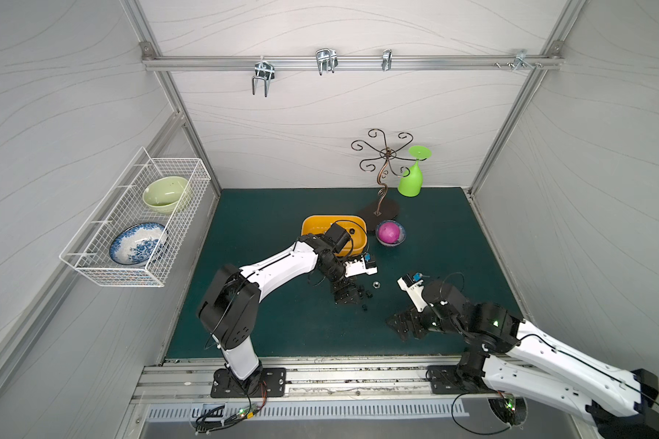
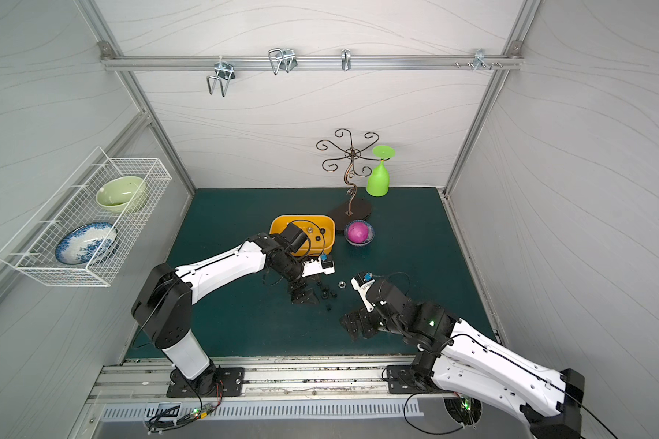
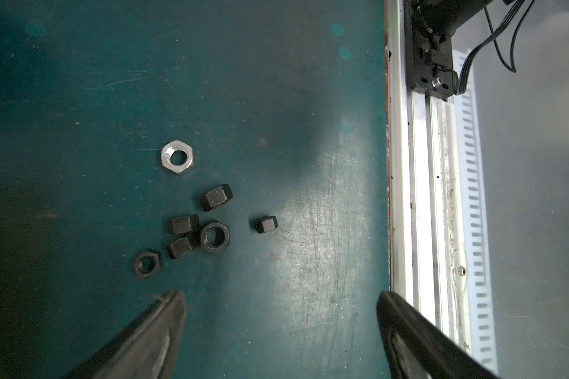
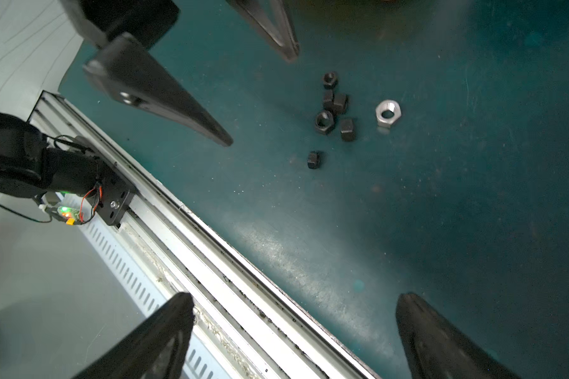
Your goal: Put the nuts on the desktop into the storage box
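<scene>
On the dark green desktop lie several black nuts in a loose cluster and one silver nut, clearest in the wrist views. My left gripper is open above them, nothing between its fingers; its fingertips reach beside the cluster in the right wrist view. My right gripper is open and empty, to the right and nearer the front edge. The yellow storage box, partly behind the left arm, stands at the back with a few nuts inside.
A bowl with a pink ball is right of the box, before a metal stand and a green vase. A wire basket with bowls hangs on the left wall. The front edge has a rail.
</scene>
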